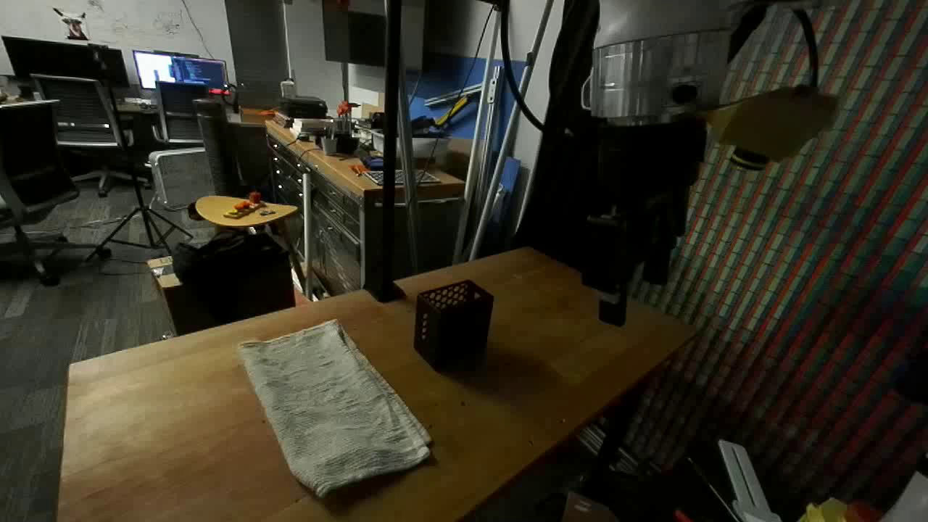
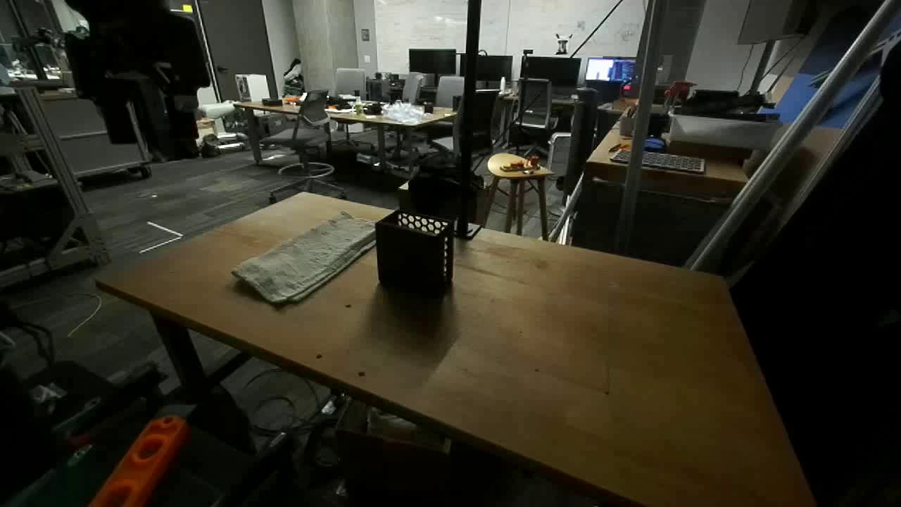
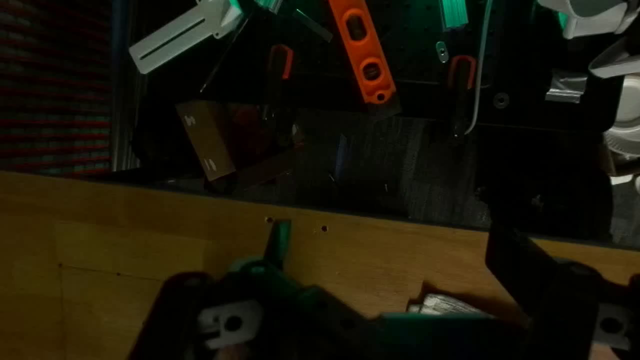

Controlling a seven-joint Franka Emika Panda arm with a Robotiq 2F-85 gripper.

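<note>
A folded grey-white cloth (image 1: 335, 409) lies flat on the wooden table (image 1: 156, 409). Beside it stands a black perforated basket (image 1: 452, 326), upright; exterior view 2 shows the same cloth (image 2: 308, 258) and basket (image 2: 414, 253) close together. My gripper is open, its dark fingers spread wide with nothing between them. In exterior view 1 the gripper (image 1: 624, 300) hangs above the table's right side, apart from both objects. In the wrist view, a small piece of the cloth (image 3: 450, 305) shows behind the gripper body; the basket is not visible there. The basket's inside is too dark to read.
A black post (image 1: 388, 174) rises at the table's back edge near the basket. Beyond the front edge lie tools, including an orange level (image 3: 364, 54), and a cardboard box (image 3: 205, 139). Much of the table to the basket's right in exterior view 2 is bare.
</note>
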